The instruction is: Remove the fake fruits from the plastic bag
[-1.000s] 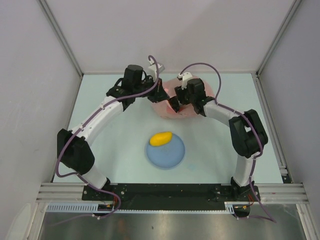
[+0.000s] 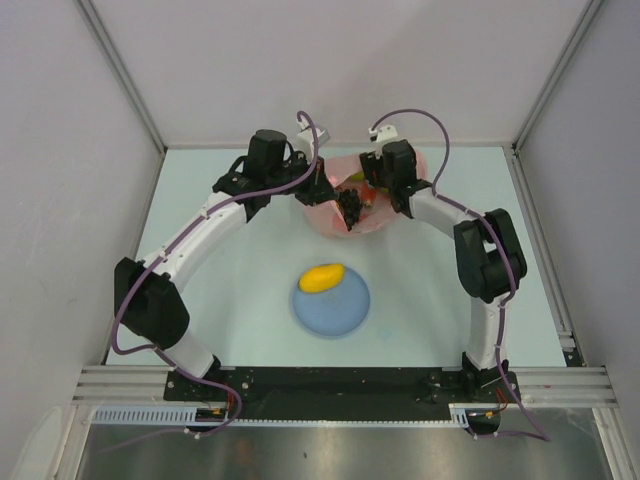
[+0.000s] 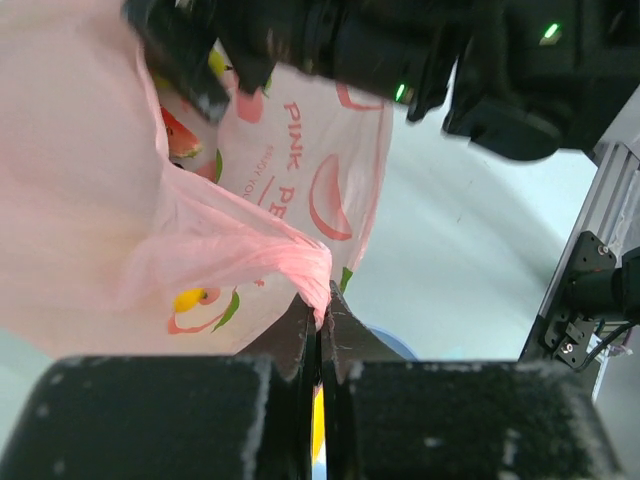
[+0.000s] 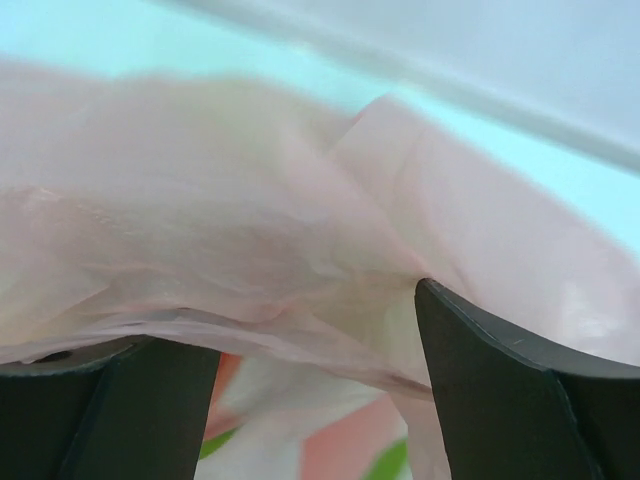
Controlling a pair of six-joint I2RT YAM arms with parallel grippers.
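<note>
The pinkish plastic bag lies with its mouth spread at the back of the table. In the left wrist view, my left gripper is shut on the bag's gathered rim. My right gripper reaches into the bag from the right; its fingers stand apart, with bag film draped across and between them. No fruit shows between them. Inside the bag are a dark bunch and a red slice. A yellow fruit rests on the blue plate.
The back wall rises close behind the bag. Bare table lies left of the bag, on both sides of the plate, and at the right. My right arm crosses the bag's right side.
My right gripper has moved right and toward the back of the bag. More of the dark bunch and the red slice now shows. The left arm and plate have stayed still.
</note>
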